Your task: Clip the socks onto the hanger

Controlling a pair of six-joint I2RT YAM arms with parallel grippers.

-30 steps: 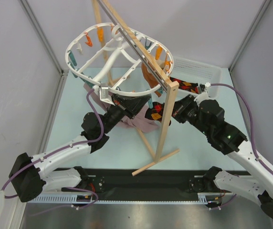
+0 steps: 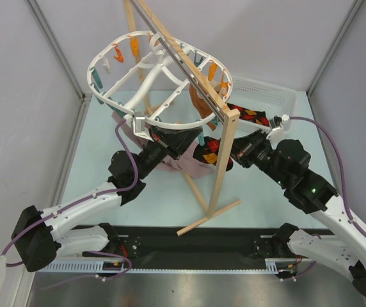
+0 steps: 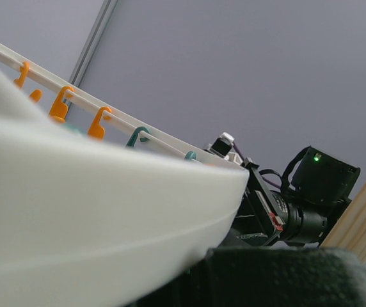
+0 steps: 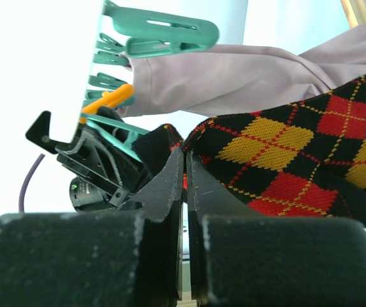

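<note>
The white round hanger [image 2: 122,105] with coloured clips hangs on a wooden frame [image 2: 224,166]. My left gripper [image 2: 176,142] is at its front lower rim, shut on something that looks like a clip or the hanger there; the white rim [image 3: 106,204] fills the left wrist view. My right gripper is shut at the edge of a black, red and yellow checked sock [image 4: 279,153], which appears to be between its fingertips, just below and right of the hanging teal clips [image 4: 164,25].
Pink socks [image 4: 221,77] hang behind the checked one. A white basket [image 2: 272,89] with another checked sock stands at the back right. The table's front left is clear.
My right gripper has moved slightly up and toward the front with the checked sock shifting a little. The left arm has not visibly moved.
</note>
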